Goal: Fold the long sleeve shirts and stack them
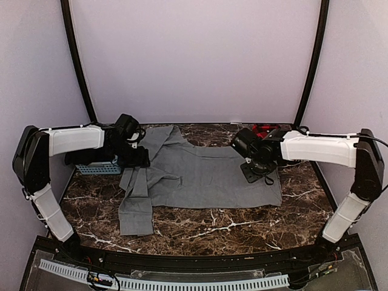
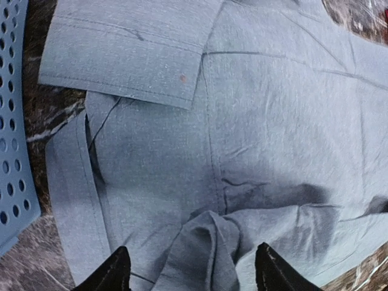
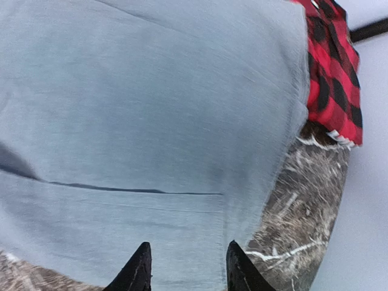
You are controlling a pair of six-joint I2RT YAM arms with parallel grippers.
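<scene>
A grey long sleeve shirt (image 1: 206, 182) lies spread across the marble table, one sleeve (image 1: 136, 221) reaching toward the front left, folded cloth at its upper left. My left gripper (image 1: 139, 160) hangs over the shirt's left part; in the left wrist view its fingertips (image 2: 273, 267) are apart above a bunched fold (image 2: 212, 248). My right gripper (image 1: 257, 173) is over the shirt's right end; in the right wrist view its fingers (image 3: 239, 267) are apart, nothing between them, above a folded edge (image 3: 163, 224).
A blue perforated basket (image 1: 97, 170) sits left of the shirt. A red and black checked cloth (image 3: 333, 79) lies behind the shirt's right end. Bare table (image 1: 218, 230) shows along the front and right.
</scene>
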